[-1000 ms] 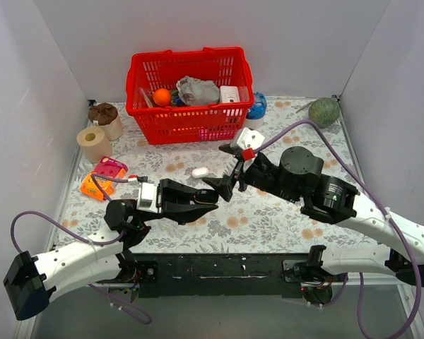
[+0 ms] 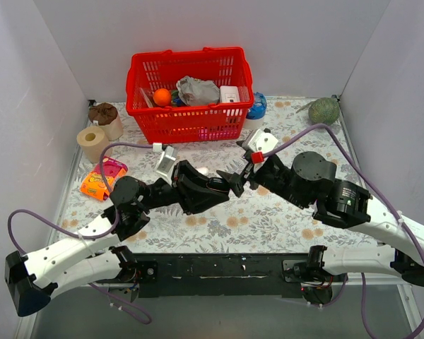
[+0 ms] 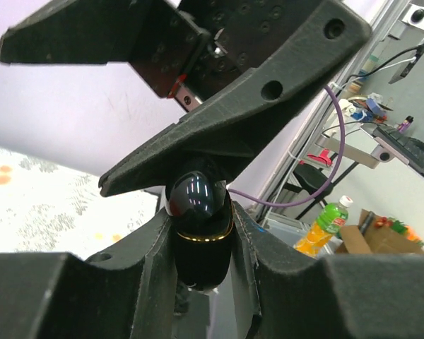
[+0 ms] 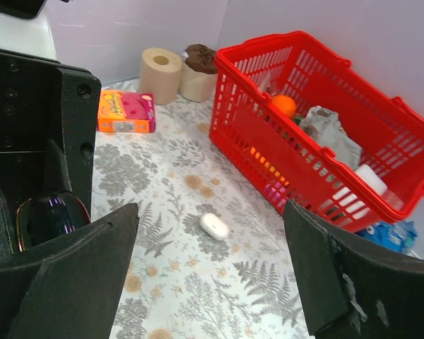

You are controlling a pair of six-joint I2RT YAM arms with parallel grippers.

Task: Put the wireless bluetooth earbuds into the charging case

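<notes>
A glossy black rounded case (image 3: 196,201) with a thin gold line round it, seemingly the charging case, stands between the fingers of my left gripper, which is shut on it. In the top view the same black case (image 2: 218,184) hangs above the middle of the table. My right gripper is open, with no object between its fingertips. One right finger (image 3: 198,116) passes over the upper end of the case in the left wrist view; whether it touches cannot be told. I cannot make out any earbuds.
On the table lies a small white rounded piece (image 4: 214,226). Behind it stands a red basket (image 4: 297,145) with an orange and bags. Paper rolls (image 2: 93,141) and an orange-pink packet (image 2: 104,178) are at the left, a green melon-like ball (image 2: 324,111) at the back right.
Both grippers have shifted right and slightly towards the back, the black case travelling with the left one. The left hand has turned. The white piece is now mostly covered in the top view.
</notes>
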